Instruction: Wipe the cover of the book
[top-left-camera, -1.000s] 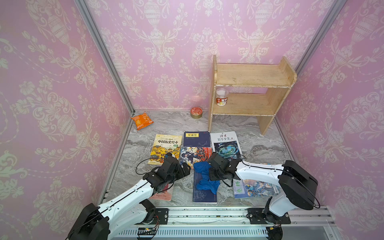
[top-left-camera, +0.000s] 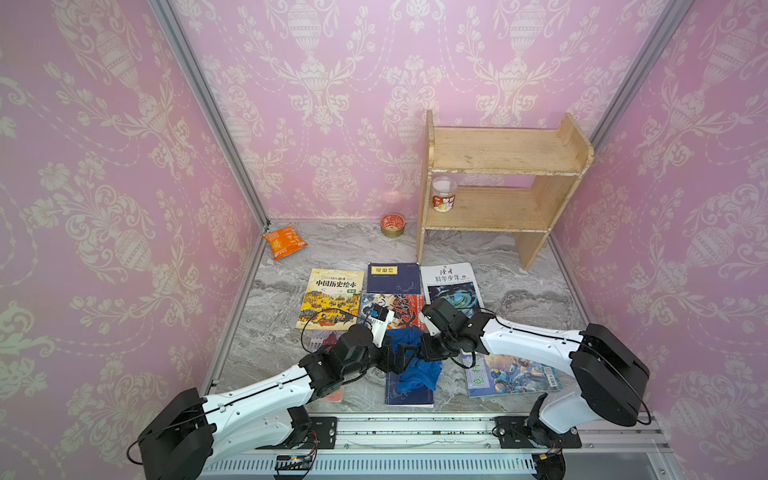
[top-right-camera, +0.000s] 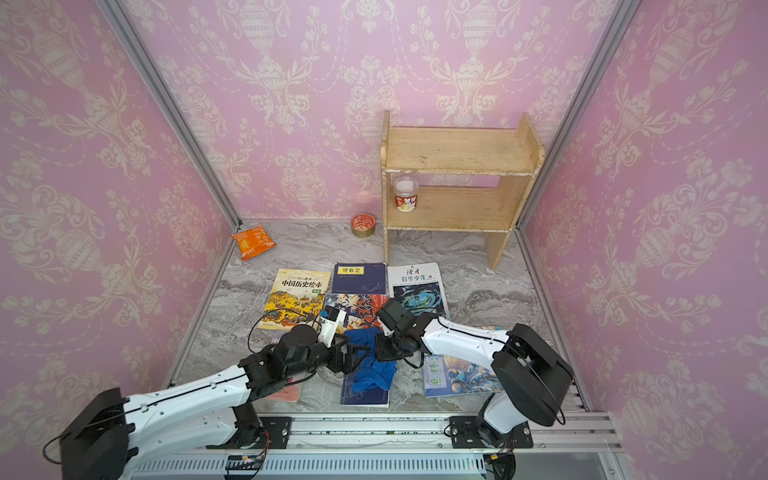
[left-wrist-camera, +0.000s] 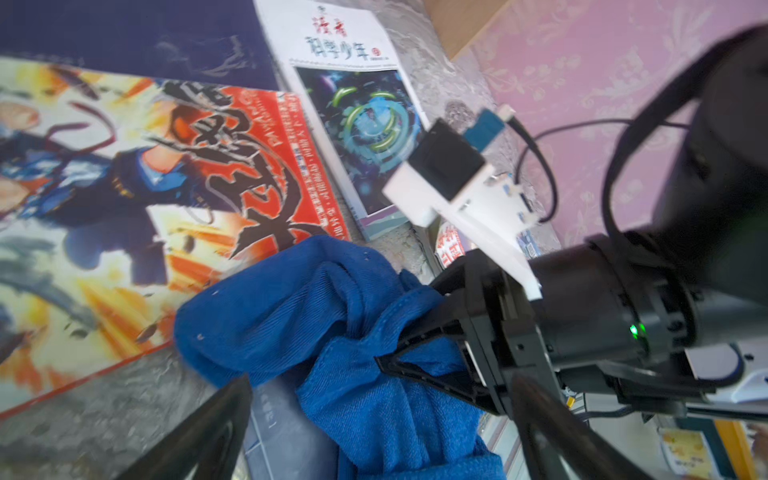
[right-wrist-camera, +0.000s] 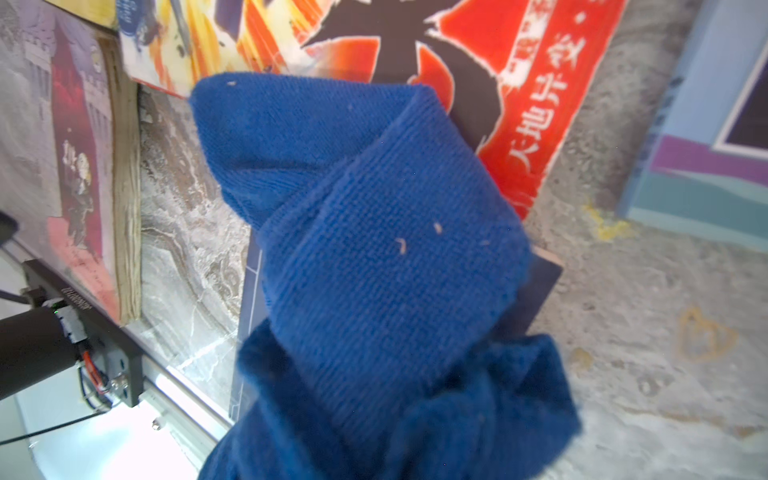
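A crumpled blue cloth (top-left-camera: 418, 377) lies over a navy book (top-left-camera: 409, 397) near the table's front edge; in the left wrist view the cloth (left-wrist-camera: 352, 336) also reaches to the red comic book (left-wrist-camera: 232, 168). My left gripper (top-left-camera: 412, 357) stands open above the cloth from the left side, its blurred fingers (left-wrist-camera: 200, 428) spread on either side of it. From the right comes my right gripper, its two fingers at the cloth with blue fabric showing between them; whether they pinch it is unclear. In the right wrist view the cloth (right-wrist-camera: 400, 240) fills the middle and those fingers are hidden.
Other books lie around: a yellow one (top-left-camera: 332, 296), a dark blue one (top-left-camera: 396, 281), a white-topped one (top-left-camera: 449, 274), and one by the right arm (top-left-camera: 512, 376). A wooden shelf (top-left-camera: 504, 152) stands behind. The two grippers are very close together.
My left gripper has swung right, from beside the navy book to over the cloth. The right gripper has shifted slightly right, staying at the cloth.
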